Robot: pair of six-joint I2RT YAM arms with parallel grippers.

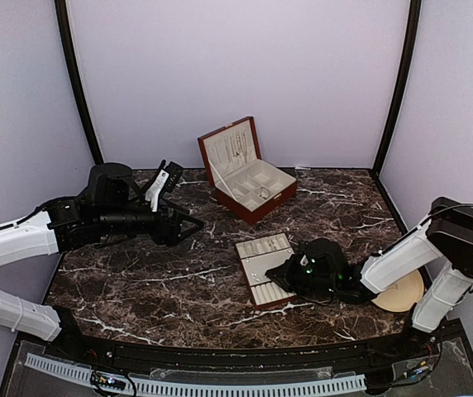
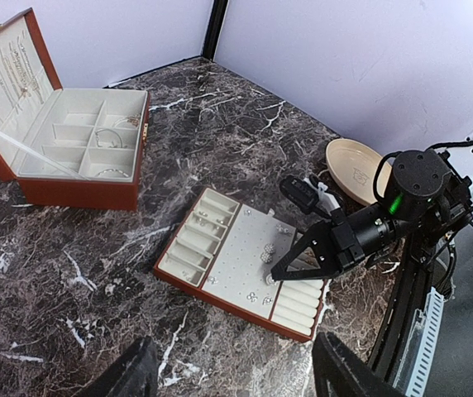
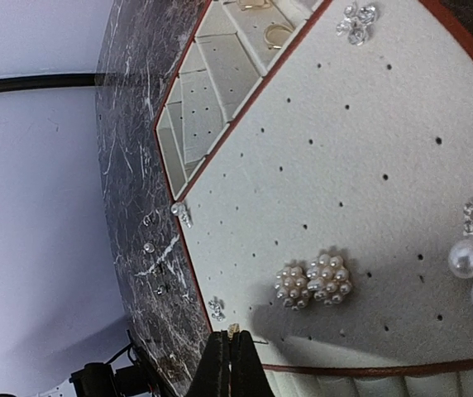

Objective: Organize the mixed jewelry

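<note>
A jewelry tray (image 2: pixel 238 256) with a perforated white pad holds pearl cluster earrings (image 3: pixel 330 279), large pearl drop earrings (image 3: pixel 468 255) and small crystal pieces (image 3: pixel 355 23); gold rings (image 3: pixel 277 35) sit in its compartments. My right gripper is shut low at the pad's edge, with a small gold-coloured bit at its fingertips; whether it grips that is unclear. An open jewelry box (image 1: pixel 253 200) with necklaces in the lid and bracelets stands behind. My left gripper (image 1: pixel 195 227) is open in the air left of the tray.
A round wooden plate (image 2: pixel 353 169) lies at the right behind the right arm. The marble table (image 1: pixel 154 289) is clear to the left and front of the tray. Walls border the back and sides.
</note>
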